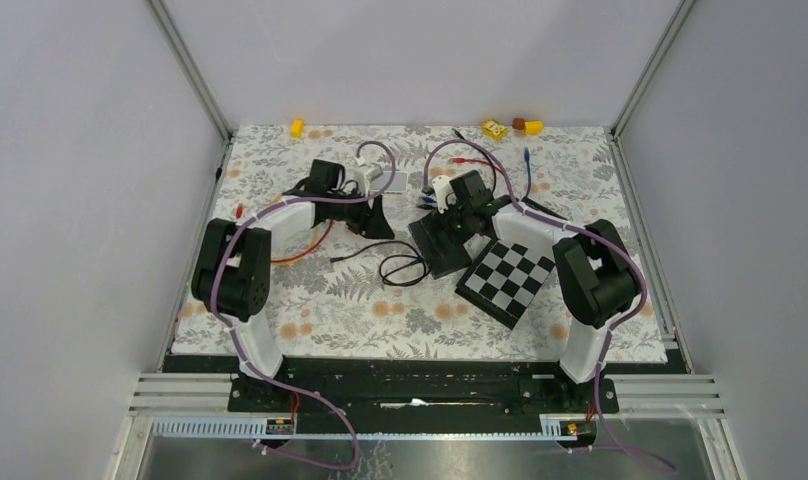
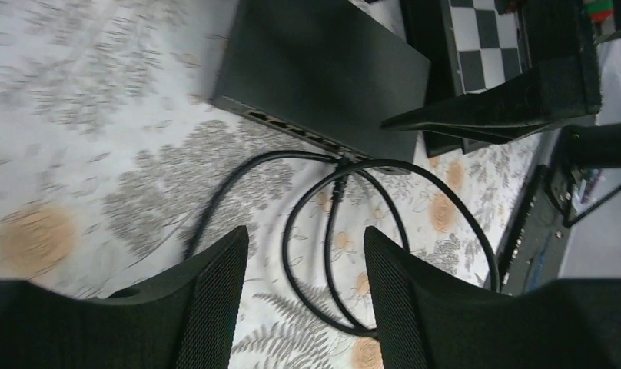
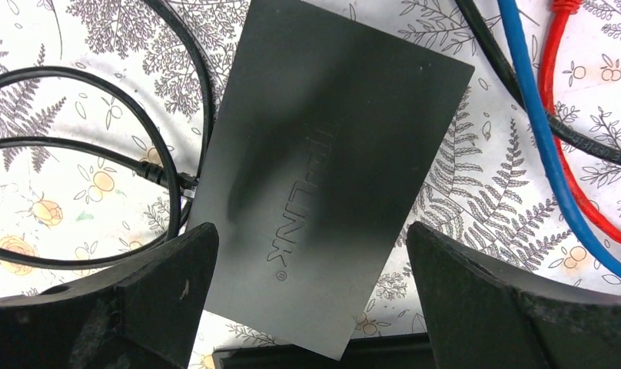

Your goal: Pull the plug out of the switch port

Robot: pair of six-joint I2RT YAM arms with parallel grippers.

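A black TP-LINK switch (image 3: 323, 192) lies on the patterned mat, beside the chessboard. A black cable's plug sits at the switch's left edge, with loops of cable around it; the same plug (image 2: 338, 177) shows at the near edge in the left wrist view. My left gripper is apart from the switch, above the loops, fingers parted with nothing between them. My right gripper is over the switch, fingers wide open and empty.
A chessboard (image 1: 504, 278) lies right of the switch. A white rectangle (image 1: 398, 185) is behind my left gripper. Red and blue cables (image 3: 546, 154) lie beyond the switch. The mat's front middle is clear.
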